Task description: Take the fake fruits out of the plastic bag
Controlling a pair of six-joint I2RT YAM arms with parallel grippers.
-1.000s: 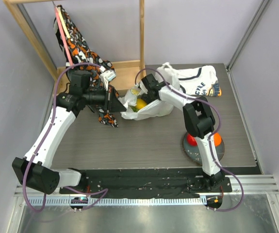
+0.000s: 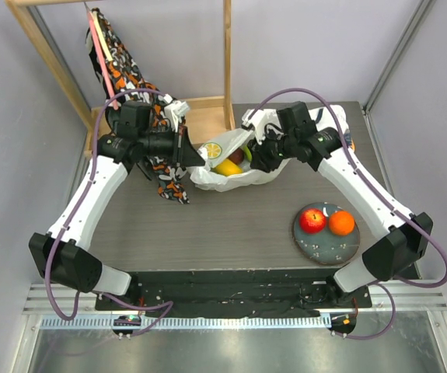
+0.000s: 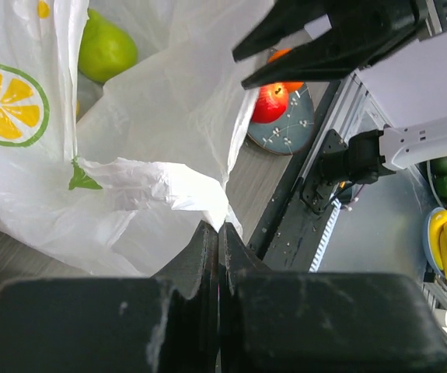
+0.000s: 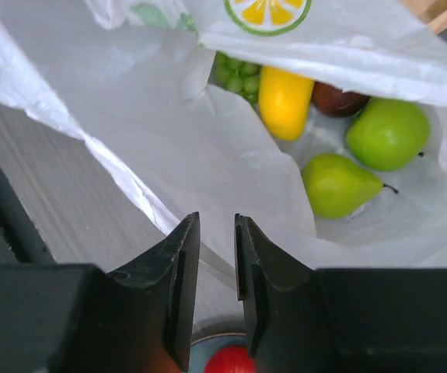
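Note:
The white plastic bag (image 2: 231, 183) lies open on the table, its wall lifted where my left gripper is shut on a pinch of it. Inside, the right wrist view shows a green pear (image 4: 338, 186), a green apple (image 4: 389, 134), a yellow fruit (image 4: 285, 102), a dark red fruit (image 4: 337, 100) and green grapes (image 4: 237, 76). Above the bag's right side hangs my right gripper, its fingers parted and nothing between them. A grey plate (image 2: 316, 253) holds a red fruit (image 2: 312, 221) and an orange (image 2: 341, 223).
A patterned cloth (image 2: 130, 70) hangs from a wooden rack (image 2: 206, 116) behind the left arm. Printed white cloth (image 2: 336, 118) lies at the back right, partly hidden by the right arm. The front middle of the table (image 2: 192, 237) is clear.
The right arm has swung up and outward, its gripper shifting right from deep in the bag to above its right side. The left gripper has barely moved and still pinches the bag.

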